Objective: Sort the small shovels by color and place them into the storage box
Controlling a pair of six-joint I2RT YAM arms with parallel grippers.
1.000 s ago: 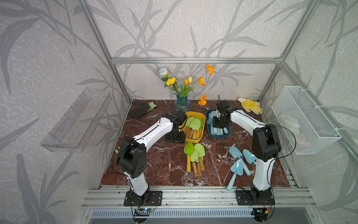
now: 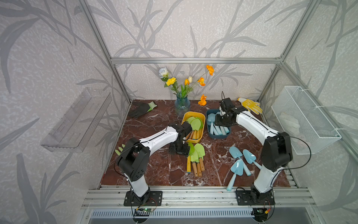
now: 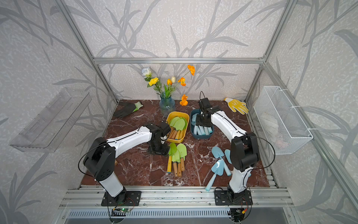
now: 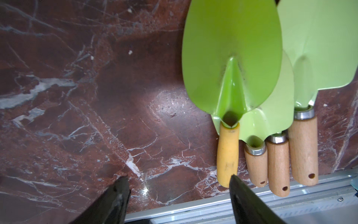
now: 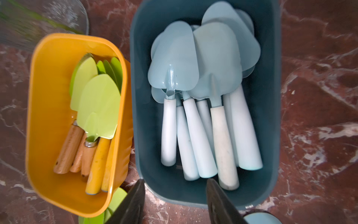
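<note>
Several green shovels (image 2: 200, 151) lie bunched on the table, the leftmost one yellow-handled (image 4: 227, 153). My left gripper hangs open just left of them, nothing between its fingers. The yellow box (image 5: 41, 123) holds green shovels with wooden and yellow handles. Right of it, the blue box (image 5: 271, 112) holds several pale blue shovels with white handles; my right gripper is open over its near edge. Several more blue shovels (image 2: 237, 167) lie loose at the front right of the table.
A glass vase of flowers (image 2: 182, 99) stands at the back. Gloves (image 2: 139, 109) lie in both back corners. A wire basket hangs on the right side wall, a clear plastic tray on the left one. The left middle of the table is mostly clear.
My left gripper has moved toward the front and slightly right, over beside the loose green shovels. The right arm has shifted a little to the right.
</note>
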